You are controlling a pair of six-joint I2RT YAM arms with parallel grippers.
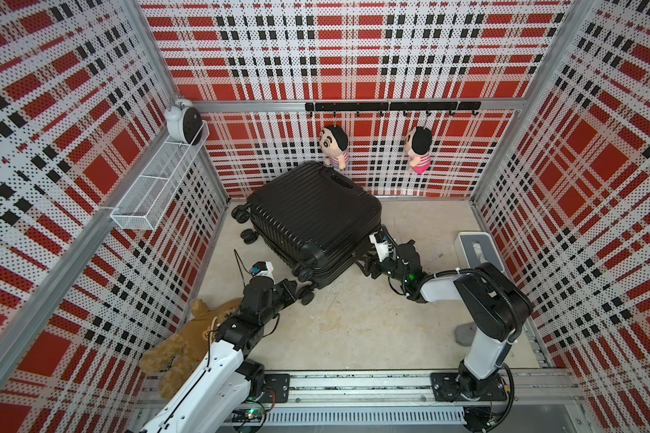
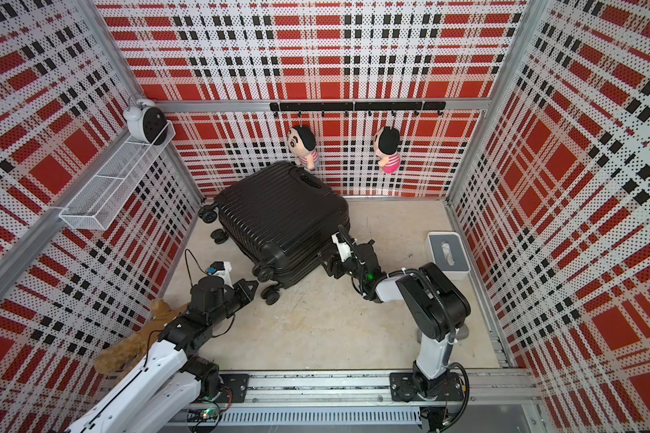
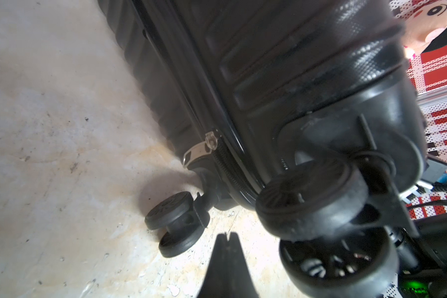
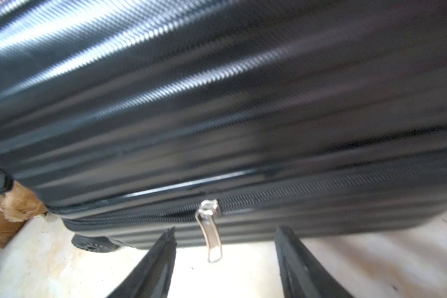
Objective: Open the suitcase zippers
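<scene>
A black ribbed suitcase [image 1: 314, 205] lies flat, turned at an angle, toward the back left. In the left wrist view my left gripper is shut with nothing between its fingers, below the corner wheels. A metal zipper pull [image 3: 197, 151] hangs from the seam ahead of it, clear of the fingertips. My right gripper stands open at the suitcase's right-hand side. Its zipper pull [image 4: 211, 238] dangles in the gap between the two fingers, apart from both.
Caster wheels [image 3: 310, 198] crowd the left gripper's right side. A brown plush toy [image 1: 187, 339] lies under the left arm. A grey-and-white box [image 1: 481, 252] sits at the far right, and bare tabletop [image 1: 354, 324] spreads between the arms.
</scene>
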